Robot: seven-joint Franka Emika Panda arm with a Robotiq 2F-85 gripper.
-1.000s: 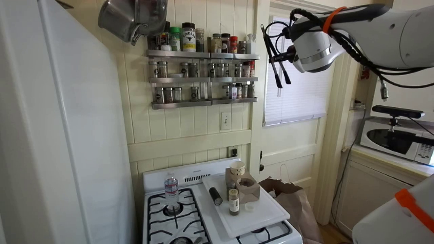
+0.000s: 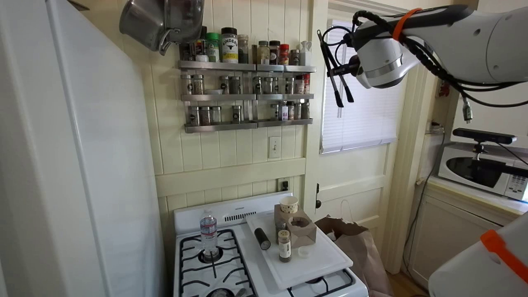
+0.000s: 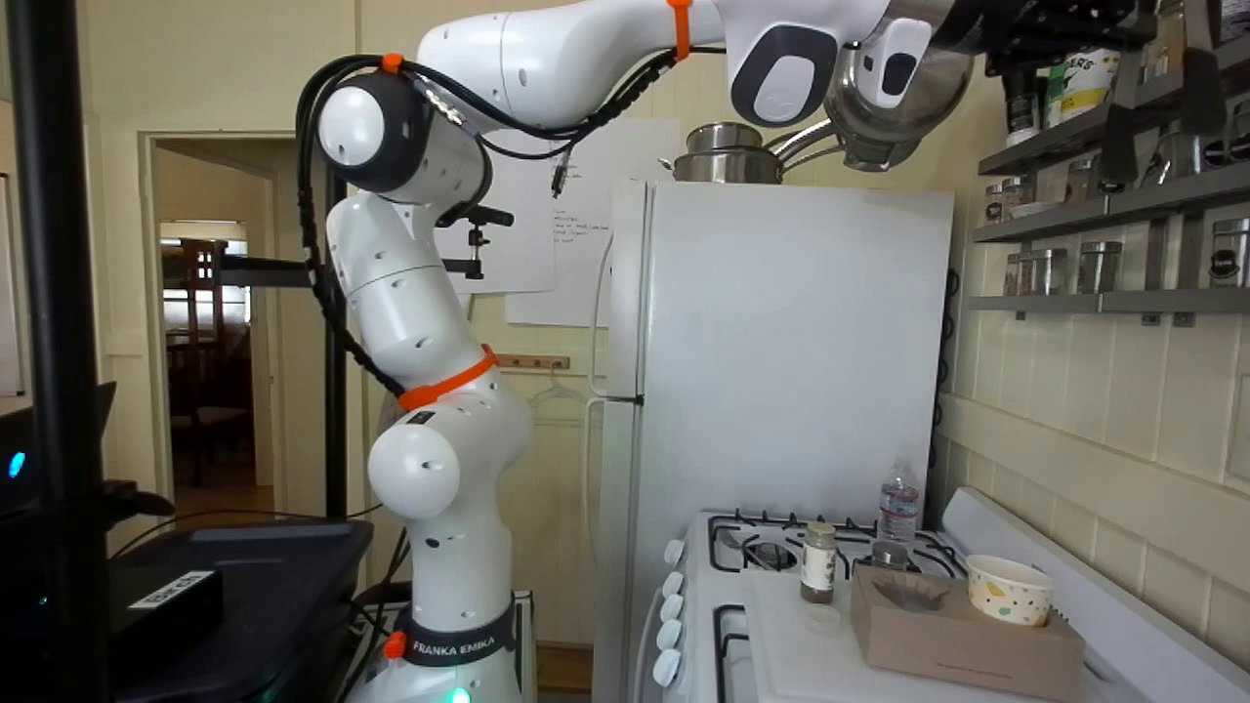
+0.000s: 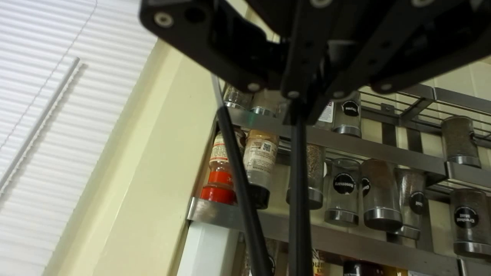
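High in front of the window blind, my gripper [image 2: 334, 72] is shut on a pair of slim tongs [image 2: 338, 95]. Their two long arms hang downward, tips apart. In the wrist view the black tong arms [image 4: 301, 197] run down the picture, one partly behind the gripper's dark linkage, which hides much of the grip. The spice rack [image 2: 285, 96] is to the left of the tongs in the first exterior view, with a gap between. On the stove, a spice jar [image 2: 284, 246] stands upright on a white board [image 2: 317, 269], well below the gripper.
A brown box [image 2: 302, 233], a patterned paper cup [image 2: 289, 203] and a dark cylinder [image 2: 262, 238] lying down share the board. A water bottle [image 2: 208, 232] stands on the burners. Pots [image 2: 163, 24] hang by the rack. A paper bag [image 2: 354, 247] stands beside the stove.
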